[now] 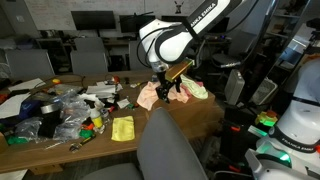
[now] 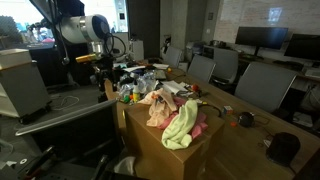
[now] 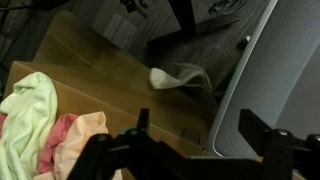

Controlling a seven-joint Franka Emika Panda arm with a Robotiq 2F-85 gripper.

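Observation:
My gripper (image 1: 167,86) hangs over the front edge of the wooden table, beside the chair back. In the wrist view the fingers (image 3: 143,120) stand apart with nothing seen between them. A white cloth (image 3: 180,77) shows well below the gripper, past the table's edge; whether it is falling or lying on something, I cannot tell. Exterior view 1 does not show this cloth, and the chair back may hide it. On the table lie a pink-peach cloth (image 1: 180,93), a pale green cloth (image 1: 196,90) and a yellow cloth (image 1: 123,128).
The grey chair (image 1: 168,145) stands close against the table front. Clear bags (image 1: 72,120), bottles and small clutter cover the table's left part. Bare wood (image 1: 205,115) shows at the front right.

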